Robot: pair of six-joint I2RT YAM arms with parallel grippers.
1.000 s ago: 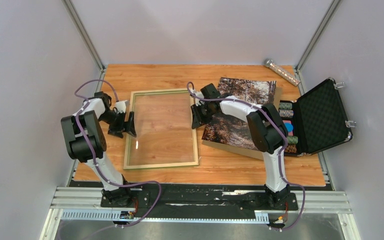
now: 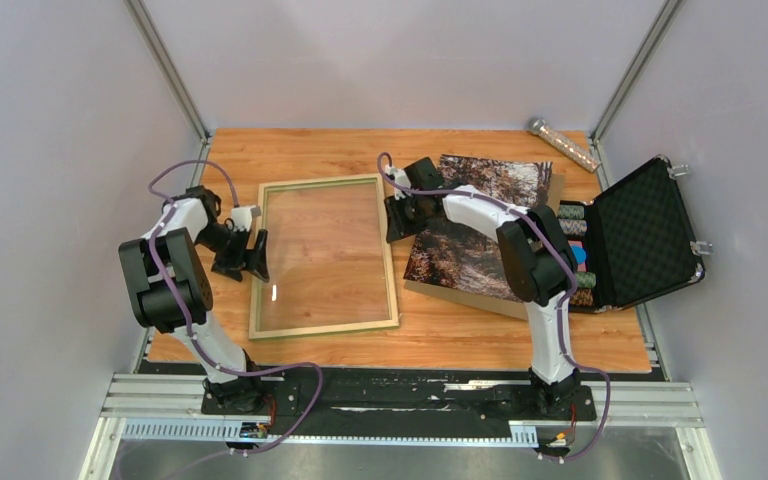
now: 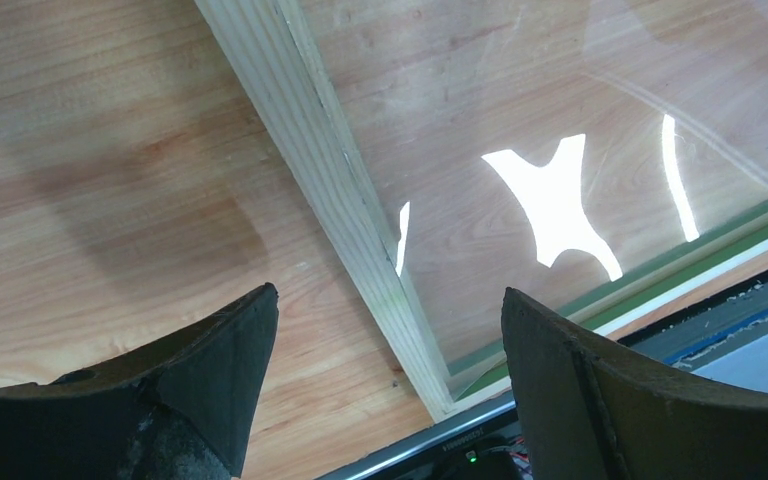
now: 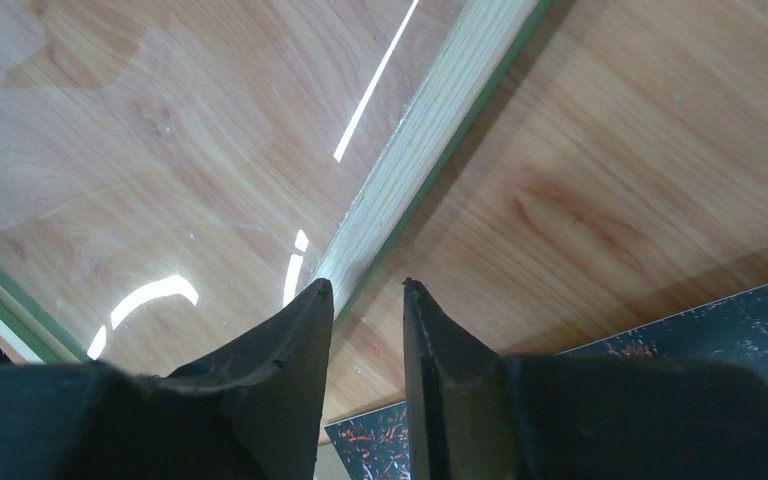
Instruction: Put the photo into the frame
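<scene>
The empty wooden frame (image 2: 325, 328) lies flat on the table, its clear pane (image 2: 325, 250) showing wood beneath. The forest photo (image 2: 470, 255) rests on brown board to the right, partly covered by my right arm. Over the frame's left bar (image 3: 335, 195), my left gripper stands open, one finger on either side in its wrist view. My right gripper is partly open at the frame's right bar (image 4: 410, 150), with nothing seen held between its fingertips. A dark corner of the photo (image 4: 375, 440) shows below those fingers.
An open black case (image 2: 650, 235) with rolls inside stands at the right, close to the brown board (image 2: 475, 300). A clear tube (image 2: 565, 145) lies at the back right. Bare table (image 2: 440, 340) shows in front of the photo.
The frame has shifted and turned very slightly. My right gripper has moved a little toward the back and right. The left gripper has moved slightly left. The photo has stayed put.
</scene>
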